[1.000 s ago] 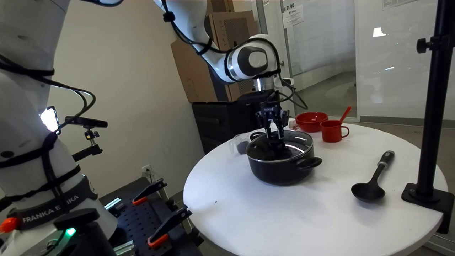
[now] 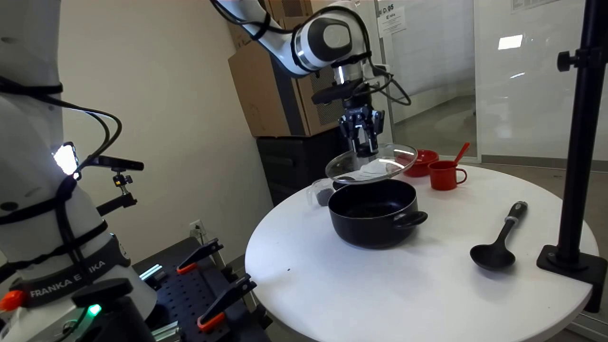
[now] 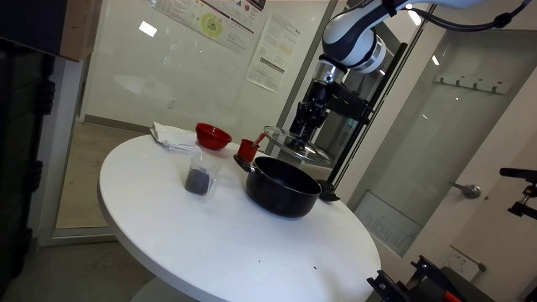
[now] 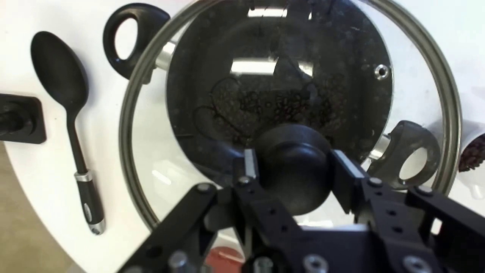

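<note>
My gripper is shut on the black knob (image 4: 295, 195) of a glass lid. The lid (image 2: 342, 171) hangs tilted above the black pot (image 2: 370, 228), clear of its rim in both exterior views. Through the glass in the wrist view, small dark bean-like pieces lie on the bottom of the pot (image 4: 200, 50). The pot stands upright on the white table, a handle on either side.
A black spoon (image 2: 496, 251) lies near the stand's base (image 2: 573, 262). A clear cup (image 3: 201, 173) with dark contents stands beside the pot. Red bowl (image 3: 212, 136), red mug (image 3: 247, 150) and white cloths (image 3: 173, 136) sit farther back. The table's front (image 2: 353, 290) is clear.
The lid has risen off the pot with my gripper and now hangs tilted above it. The pot has barely shifted; the spoon and mug look the same.
</note>
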